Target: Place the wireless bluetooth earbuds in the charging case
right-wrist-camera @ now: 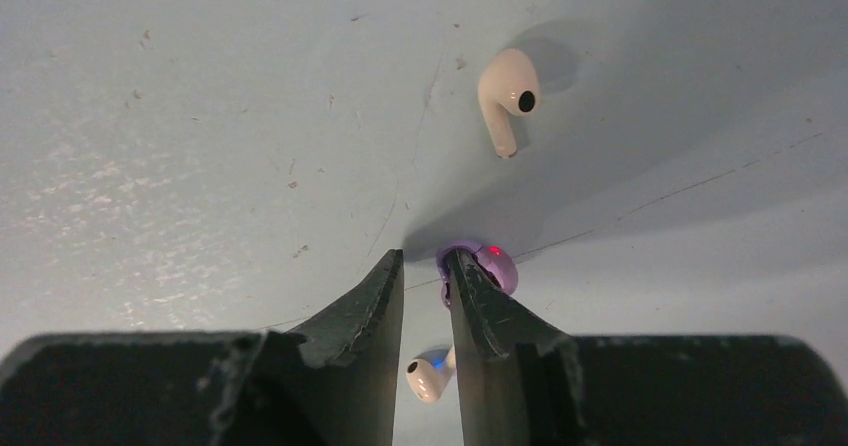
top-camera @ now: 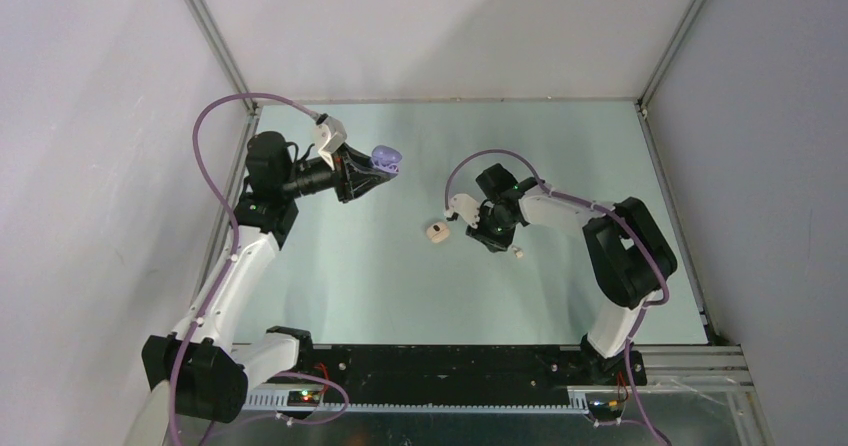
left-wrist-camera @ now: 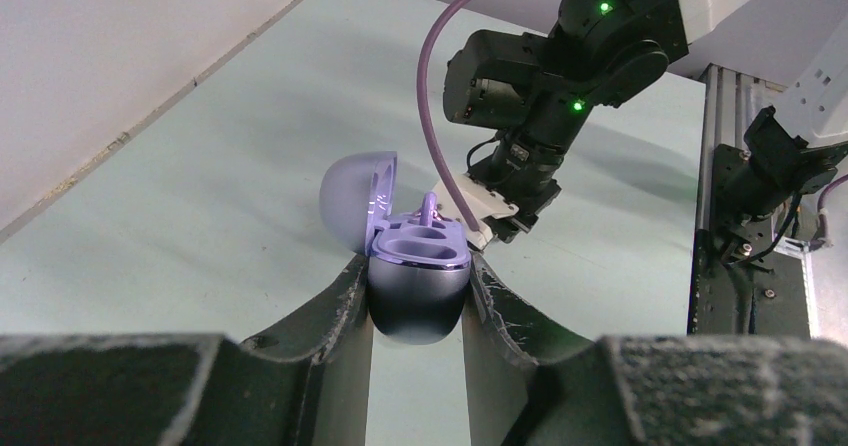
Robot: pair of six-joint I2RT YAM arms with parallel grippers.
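My left gripper [top-camera: 362,173] is shut on the purple charging case [left-wrist-camera: 415,286], which is held raised at the left with its lid up. My right gripper is low over the table, part open, with its fingertips at a small purple earbud [right-wrist-camera: 494,268] lying on the surface; whether it grips it is unclear. A beige earbud [right-wrist-camera: 508,96] lies above that in the right wrist view, and another small beige piece [right-wrist-camera: 428,380] lies partly hidden below it.
A beige square object [top-camera: 437,232] lies left of the right gripper. The pale table [top-camera: 380,276] is otherwise largely clear, with walls at the back and sides.
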